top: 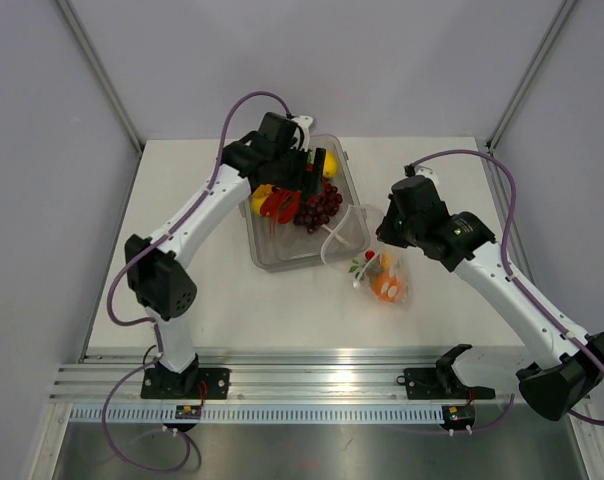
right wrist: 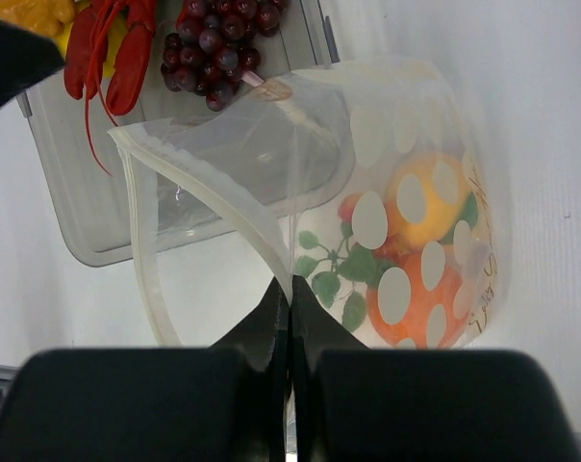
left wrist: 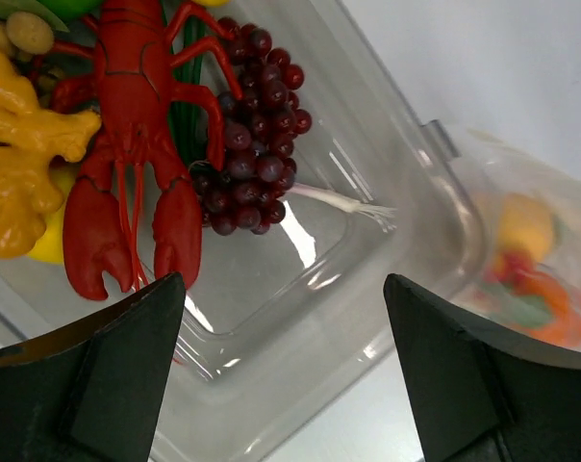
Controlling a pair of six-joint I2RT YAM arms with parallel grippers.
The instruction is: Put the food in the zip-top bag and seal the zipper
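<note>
My left gripper is open above the clear food bin (top: 282,262), nothing between its fingers. In the bin lie a red lobster (left wrist: 141,115), dark grapes (left wrist: 257,144), yellow items (left wrist: 21,164) and a thin pale item (left wrist: 339,197). My right gripper is shut on the white edge of the zip top bag (right wrist: 204,183), holding it raised beside the bin. The bag, printed with white ovals, has orange, yellow and red food (right wrist: 420,298) and green leaves inside.
The white work surface (top: 172,290) is bare to the left of the bin and at the front. A metal rail (top: 302,360) runs along the front edge.
</note>
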